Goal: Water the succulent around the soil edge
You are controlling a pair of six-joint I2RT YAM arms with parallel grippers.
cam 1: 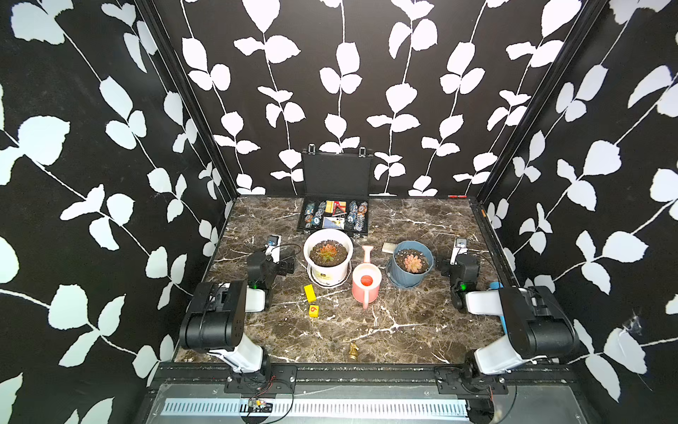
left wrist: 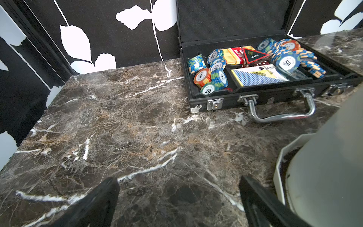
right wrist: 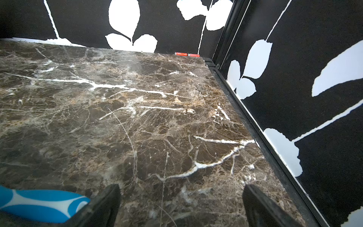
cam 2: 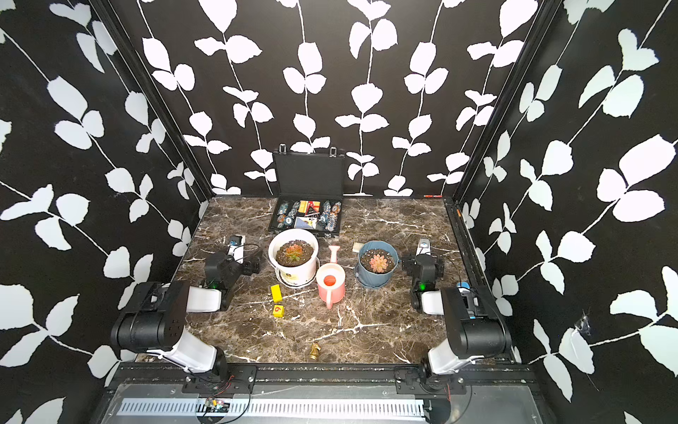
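Note:
A pink watering can stands between two potted succulents, its spout toward the back and its handle toward the front. The white pot on the left holds a reddish-green succulent; the blue pot on the right holds a pink rosette succulent. In both, dark soil surrounds the plant. My left gripper is open and empty left of the white pot, whose side fills the right edge of the left wrist view. My right gripper, also open and empty, is right of the blue pot.
An open black case of poker chips and cards lies behind the white pot. A pale-bristled brush and a blue-and-white handle are near the blue pot. Yellow blocks and a small brass object lie in front.

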